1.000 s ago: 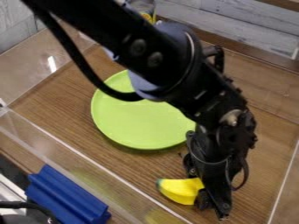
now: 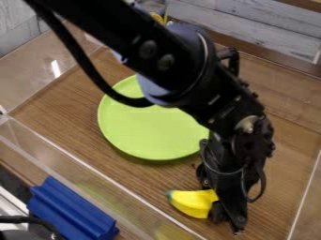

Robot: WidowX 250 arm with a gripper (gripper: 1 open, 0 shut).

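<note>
My black arm comes down from the top left to my gripper (image 2: pixel 226 205) at the lower right, which is shut on a yellow banana (image 2: pixel 191 202) low over or on the wooden floor of the bin. The banana's right end is hidden by the fingers. A light green plate (image 2: pixel 134 128) lies behind and to the left of the banana, partly covered by the arm.
The bin has clear walls around the wooden floor (image 2: pixel 69 117). A blue ribbed object (image 2: pixel 69 208) sits outside at the lower left. Bare floor shows left of the plate and right of my arm.
</note>
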